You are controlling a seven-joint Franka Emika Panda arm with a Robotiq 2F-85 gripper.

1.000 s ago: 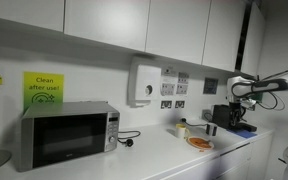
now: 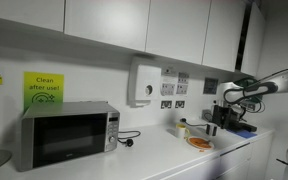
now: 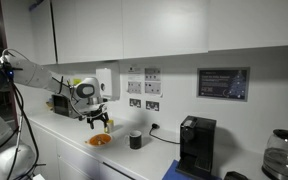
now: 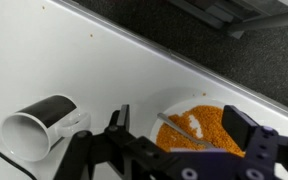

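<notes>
My gripper stands open in the wrist view, its dark fingers apart at the lower edge of the picture. Between and beyond them is a white plate (image 4: 162, 101) covered with orange stuff, possibly small grains, and a thin grey utensil (image 4: 184, 132) lies across it. The fingers partly cover the plate; nothing shows gripped. Left of it is a dark mug (image 4: 52, 108) with a white inside and handle. In exterior view 2 the gripper (image 3: 92, 119) hangs above the counter near the orange plate (image 3: 99, 140), and the dark mug (image 3: 135, 140) stands upright to its right.
A beige cup (image 3: 109, 126) stands behind the plate. Farther right are a black coffee machine (image 3: 197, 145) and a glass kettle (image 3: 283, 155). A microwave (image 2: 70, 134) occupies the counter's other end, and wall cupboards (image 2: 109, 22) hang overhead. Bare counter (image 2: 149, 150) lies between microwave and plate.
In exterior view 1 the arm's hand has shifted slightly left and down at the far end of the counter. The microwave, plate and cups have stayed put.
</notes>
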